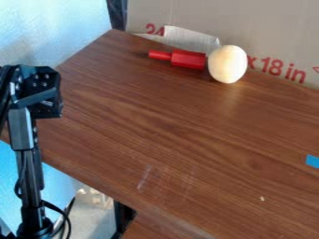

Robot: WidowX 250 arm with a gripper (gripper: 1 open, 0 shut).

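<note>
A white egg-shaped object [227,63] rests at the back of the wooden table [174,140], against a cardboard panel. Just left of it lies a red cylindrical object [186,60] with a thinner left end, like a small rolling pin. My black gripper [45,91] is at the far left edge of the view, beside the table's left edge and well away from both objects; I cannot tell whether it is open or shut.
The cardboard panel [281,33] with red printing runs along the back. A small blue patch [312,161] is at the right edge. The middle and front of the table are clear. Its left edge slants down toward the front.
</note>
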